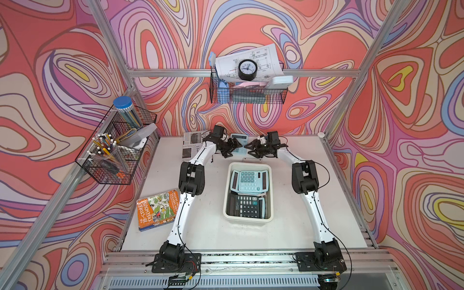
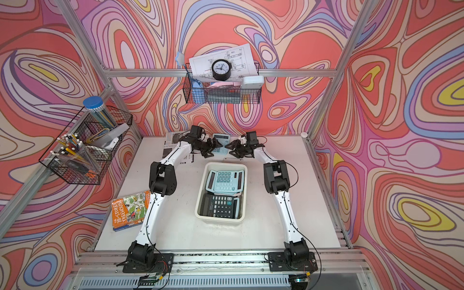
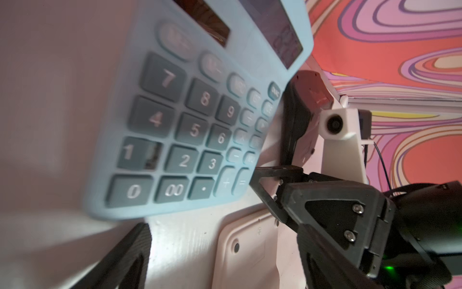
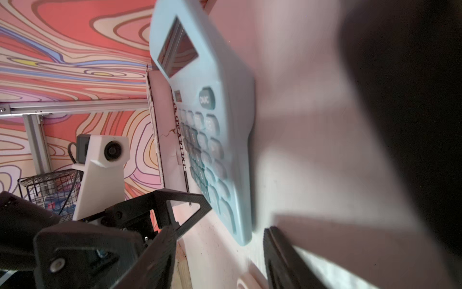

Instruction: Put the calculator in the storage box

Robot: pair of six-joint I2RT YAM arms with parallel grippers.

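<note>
A light blue calculator (image 1: 240,137) lies at the back of the table, its display toward the wall. In the left wrist view the calculator (image 3: 192,130) is beyond the fingertips, its lower left corner near one finger (image 3: 127,262). My left gripper (image 1: 233,148) is at its left side, fingers parted. At its right side is my right gripper (image 1: 251,150), open; the right wrist view shows the calculator's edge (image 4: 240,159) just ahead of the fingertips. The white storage box (image 1: 226,203) stands mid-table in front, with several calculators (image 1: 250,181) inside.
A pale flat device (image 3: 247,255) lies in front of the blue calculator. Newspaper (image 1: 190,150) is under the left arm's reach, and books (image 1: 158,209) lie at the left edge. Wire baskets (image 1: 249,99) hang on the frame. Table space right of the box is free.
</note>
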